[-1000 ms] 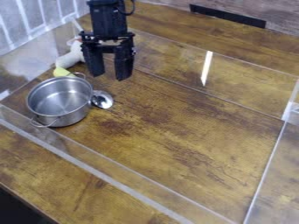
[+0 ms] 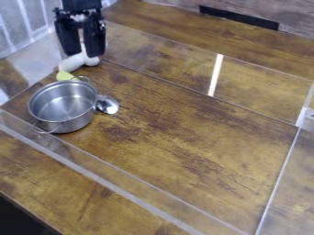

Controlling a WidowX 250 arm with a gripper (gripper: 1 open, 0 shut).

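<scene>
My black gripper [image 2: 81,39] hangs open at the upper left, above a white object [image 2: 76,62] that it partly hides, with a small yellow-green item [image 2: 65,75] just in front of that. A steel pot [image 2: 61,107] with wire handles sits on the wooden table at the left, and a round silver object [image 2: 106,105], like a lid or spoon, lies beside it on the right.
Clear plastic walls [image 2: 292,165] run around the wooden work area [image 2: 196,147]. A thin white strip [image 2: 216,75] stands at the back right. The middle and right of the table are clear.
My gripper has moved back and to the left, away from the space behind the silver object, rising toward the top left. The pot and silver object have not moved.
</scene>
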